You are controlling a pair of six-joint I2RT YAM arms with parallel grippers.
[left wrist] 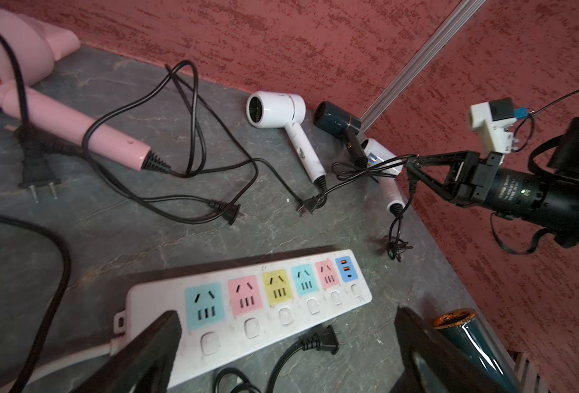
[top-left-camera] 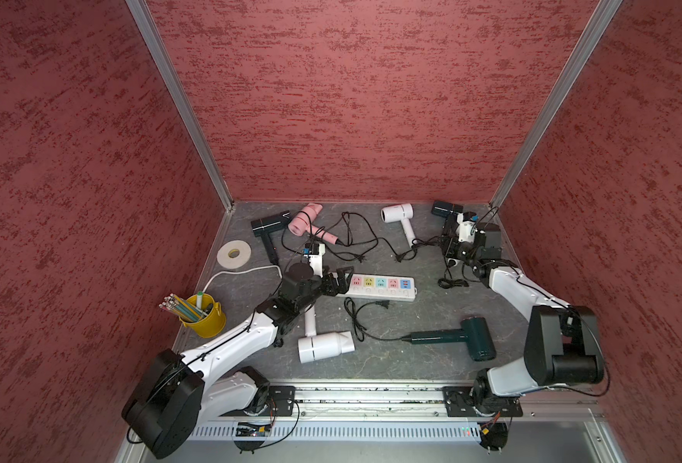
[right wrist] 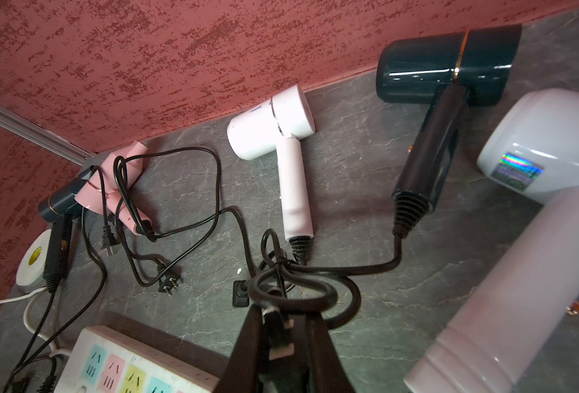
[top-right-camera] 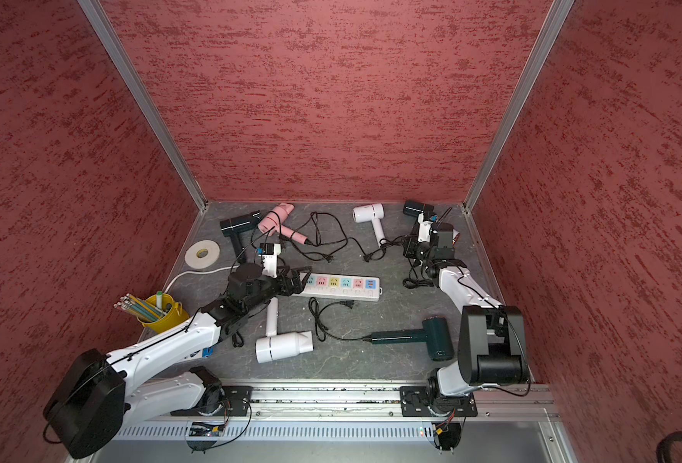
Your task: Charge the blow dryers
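Observation:
My right gripper is shut on a black plug, a looped black cord (right wrist: pixel 292 302) caught over it, raised off the table. That cord runs from the handle of the dark green dryer (right wrist: pixel 450 65) at the back right. Over the left end of the white power strip (left wrist: pixel 250 308), my left gripper (top-left-camera: pixel 344 281) stands open, nothing between its fingers. All visible sockets are empty. A small white dryer (left wrist: pixel 279 111) and a pink dryer (top-left-camera: pixel 305 219) lie at the back. Loose plugs (left wrist: pixel 230 213) rest behind the strip; another plug (left wrist: pixel 325 340) lies in front.
A larger white dryer (top-left-camera: pixel 325 346) and another dark green dryer (top-left-camera: pixel 477 339) lie in front. A pale dryer (right wrist: pixel 545 150) is at the right. A tape roll (top-left-camera: pixel 233 254) and yellow bucket (top-left-camera: pixel 204 321) stand left. Tangled cords cover the back middle.

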